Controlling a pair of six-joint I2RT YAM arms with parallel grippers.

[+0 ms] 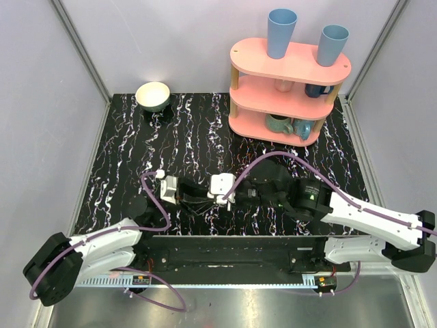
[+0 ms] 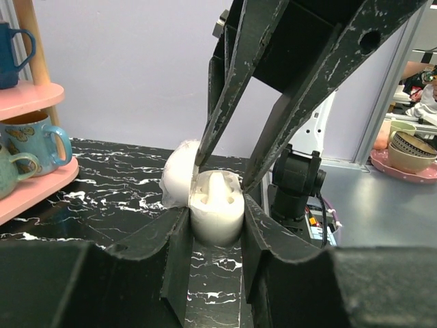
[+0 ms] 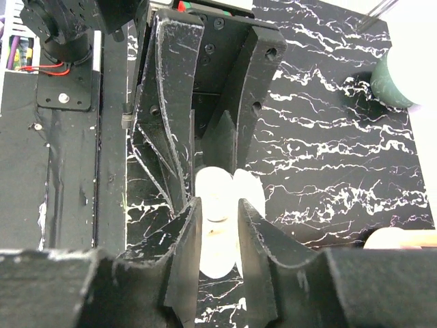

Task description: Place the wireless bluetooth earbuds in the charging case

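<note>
The two grippers meet at the middle of the counter in the top view. My left gripper is shut on the white earbud case (image 2: 217, 219), whose open lid (image 2: 179, 174) stands at its left side. My right gripper is at the case from the other side, its black fingers close around the top of it in the left wrist view. In the right wrist view its fingertips stand a little apart in front of the white case; whether an earbud is between them is hidden.
A pink three-tier shelf (image 1: 290, 58) with cups stands at the back right. A bowl (image 1: 153, 95) sits at the back left. The black marble counter (image 1: 123, 157) is otherwise clear.
</note>
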